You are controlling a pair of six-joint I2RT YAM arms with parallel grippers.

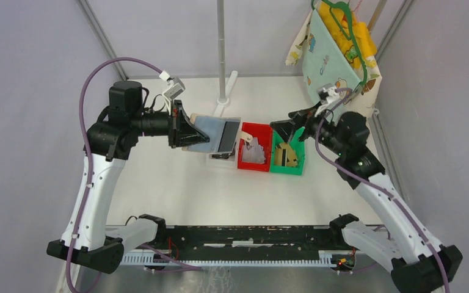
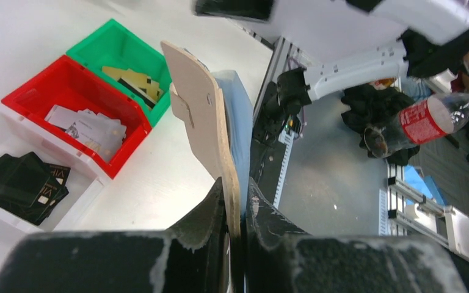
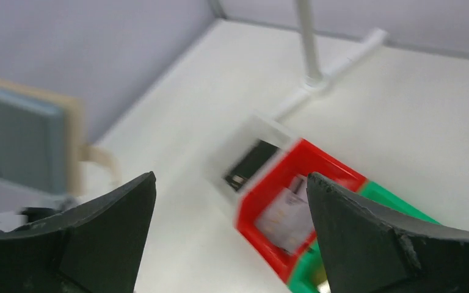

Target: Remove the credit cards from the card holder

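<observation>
My left gripper (image 1: 183, 130) is shut on the card holder (image 1: 212, 133), a beige and light-blue case with a dark panel, held upright over the white bin. In the left wrist view it stands between the fingertips. My right gripper (image 1: 287, 125) is open, raised above the green bin, empty in the right wrist view, with the card holder blurred at the left. The white bin (image 2: 91, 198) holds black cards, the red bin (image 2: 124, 163) white cards, the green bin (image 2: 156, 116) yellow and dark cards.
A hanging cloth organizer (image 1: 330, 67) stands at the back right. A white stand (image 1: 221, 101) is behind the bins. The front and left of the table (image 1: 226, 201) are clear.
</observation>
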